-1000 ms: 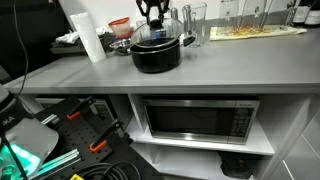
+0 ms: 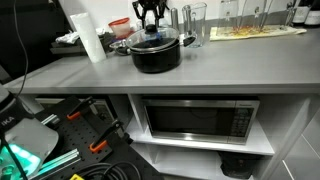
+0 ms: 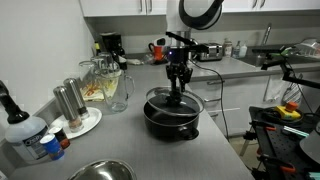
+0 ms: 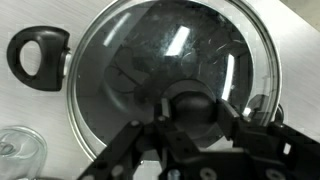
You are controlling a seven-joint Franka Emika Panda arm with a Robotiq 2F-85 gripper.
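A round glass lid (image 3: 165, 100) with a dark knob (image 4: 192, 103) lies over the black pot (image 2: 155, 61) on the counter. My gripper is shut on that knob, its dark fingers at either side of it. From the second exterior view, the lid looks slightly tilted, its rim at or just above the pot's (image 3: 172, 126) rim. Whether it touches all round, I cannot tell. One black pot handle (image 4: 38, 58) shows beyond the lid's edge in the wrist view; most of the pot is hidden beneath the glass.
Clear glass pitchers (image 2: 195, 24) stand close behind the pot. A paper towel roll (image 2: 88, 37) is to its left in the first exterior view, and a metal bowl (image 3: 103, 172) sits nearby. The counter's (image 2: 240, 62) right front is clear.
The lid and my gripper have come down toward the pot and shifted slightly left in the first exterior view. The pot has stayed in place.
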